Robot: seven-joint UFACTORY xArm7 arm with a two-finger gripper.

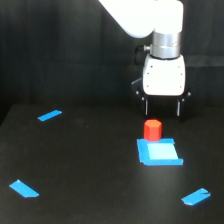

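Observation:
A small red block (152, 130) stands on the dark table at the back-left edge of a blue-bordered white square (162, 152). Whether its base touches the blue border or sits just behind it, I cannot tell. Above and slightly right of the block hangs my gripper (163, 106), pointing down. Its two dark fingers are spread wide, with nothing held between them.
Strips of blue tape lie at the back left (50, 115), the front left (24, 188) and the front right (196, 197). Between them the dark table is bare. A black curtain hangs behind.

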